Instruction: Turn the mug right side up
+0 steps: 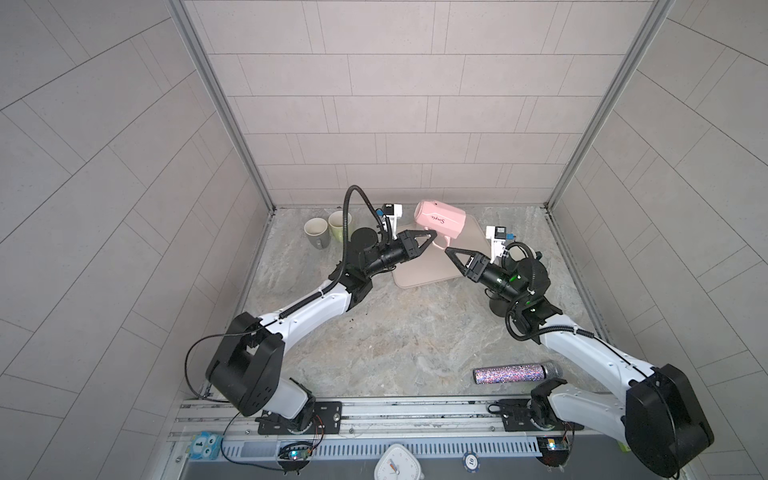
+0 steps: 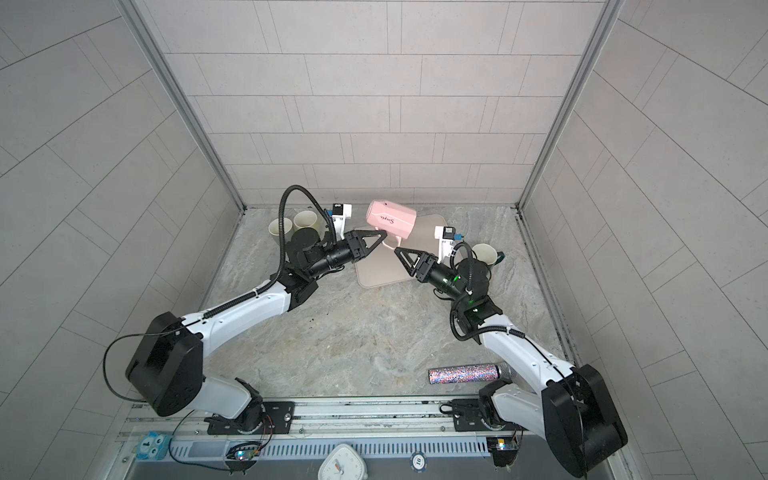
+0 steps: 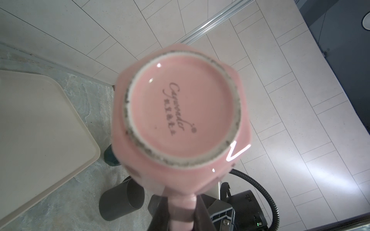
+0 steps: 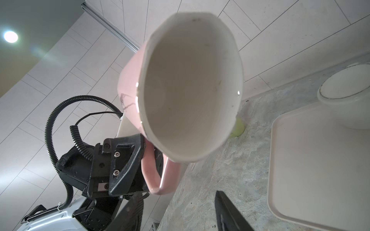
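Note:
A pink mug hangs above the tray, lying nearly on its side. Its base faces the left wrist camera and its white mouth faces the right wrist camera. My left gripper is shut on the handle near the base end. In the right wrist view the handle's lower bend sticks out past the left fingers. My right gripper stands open, nothing between its fingers, just beyond and below the handle, apart from it.
A beige tray lies underneath. Two cups, one grey and one green, stand back left; a dark mug is behind the right arm. A glittery bottle lies front right. The middle front counter is clear.

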